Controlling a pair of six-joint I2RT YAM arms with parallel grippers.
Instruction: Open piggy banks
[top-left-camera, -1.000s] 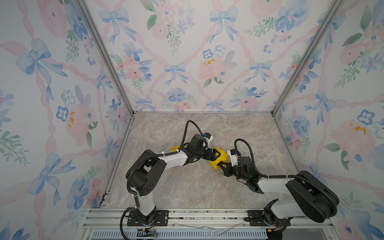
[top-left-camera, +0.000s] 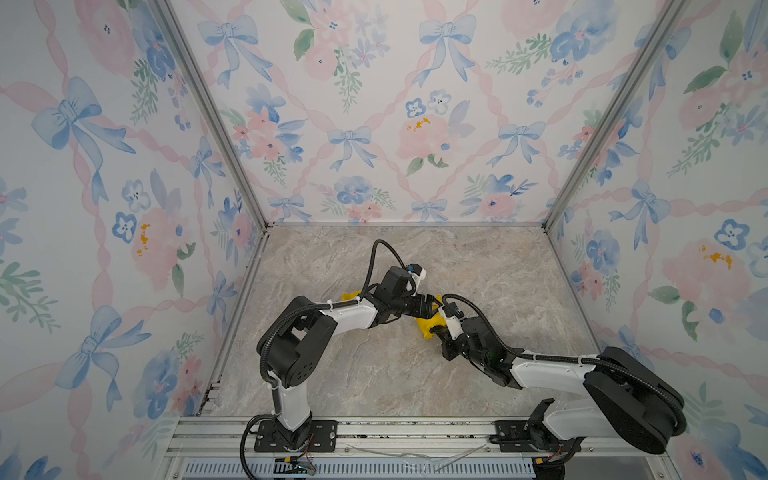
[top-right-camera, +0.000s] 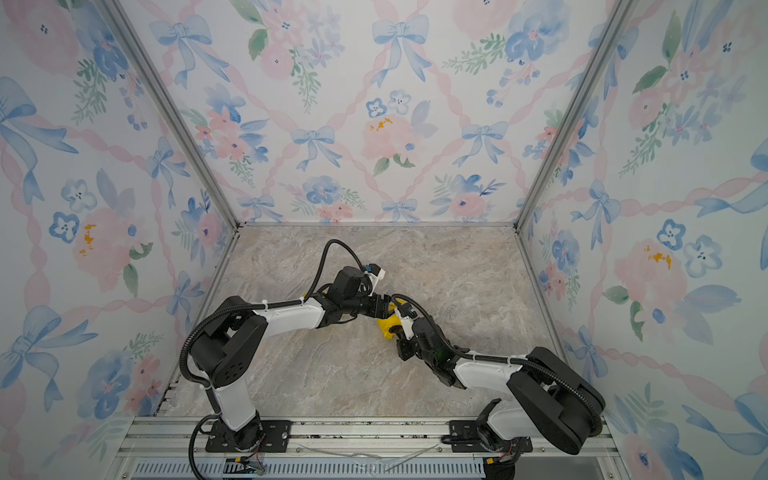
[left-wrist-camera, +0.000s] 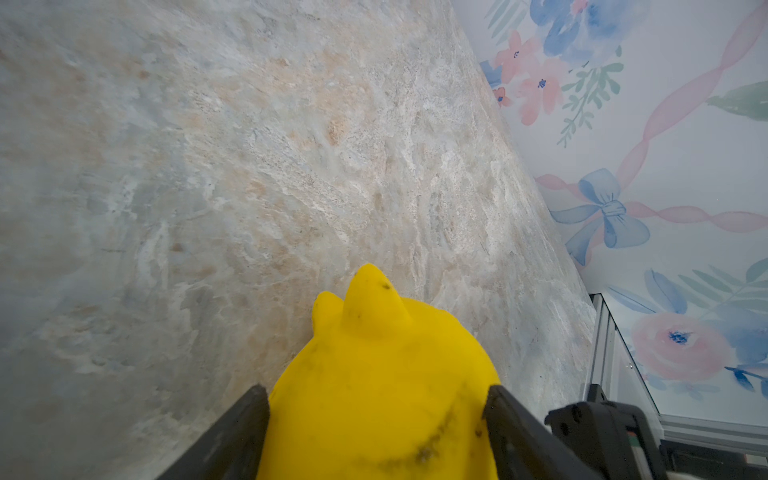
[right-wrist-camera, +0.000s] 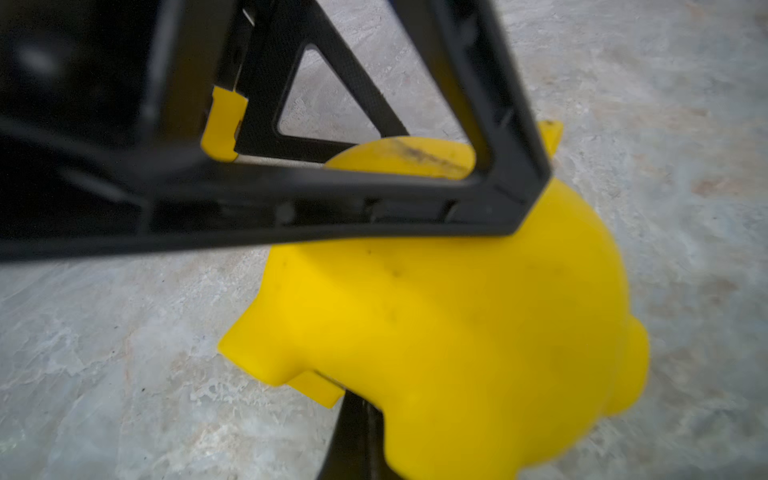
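A yellow piggy bank (right-wrist-camera: 488, 320) is clamped between the two fingers of my left gripper, one on each side of its body. Its ears and rounded back show in the left wrist view. From the right comes my right gripper, its dark fingers together at the bottom of the right wrist view and their tips up against the underside, beside a leg. Nothing shows between them. The tips are partly hidden by the yellow body, so whether they enter an opening there cannot be told.
Another yellow object (top-left-camera: 350, 296) lies on the floor behind the left arm, mostly covered by it. Around both arms the marbled floor (top-left-camera: 496, 264) is bare, bounded by patterned walls (top-left-camera: 384, 160).
My right gripper has turned and shifted slightly left and nearer the camera side, closer in over the piggy bank. The left arm and the bank have barely moved.
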